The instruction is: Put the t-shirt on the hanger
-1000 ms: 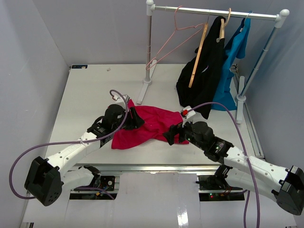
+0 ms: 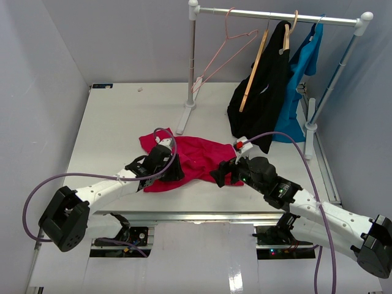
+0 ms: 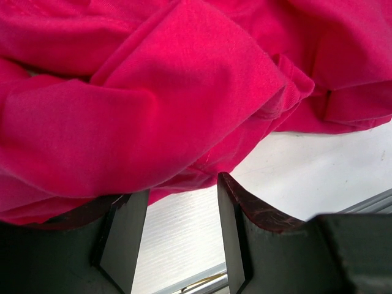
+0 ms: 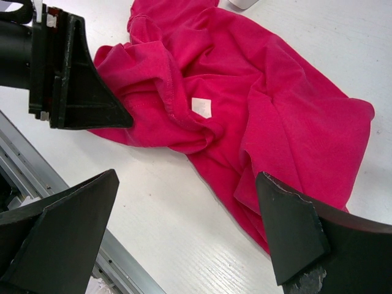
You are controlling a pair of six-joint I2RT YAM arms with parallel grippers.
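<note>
A crumpled red T-shirt lies on the white table; folds of it fill most of the left wrist view. My left gripper is open, low over the shirt's near left part, with cloth and table showing beyond its fingertips. My right gripper is open above the shirt's right part, nothing visibly held. In the right wrist view a white label shows on the shirt. A pink hanger and a wooden hanger hang on the rail.
The metal rack stands at the back, with black and blue garments hanging at its right, their lower parts reaching the table. The table's back left is clear. A metal edge runs along the front.
My left arm has shifted, its gripper now a little right and lower in the top view, over the shirt. The right arm appears still. The hangers moved slightly.
</note>
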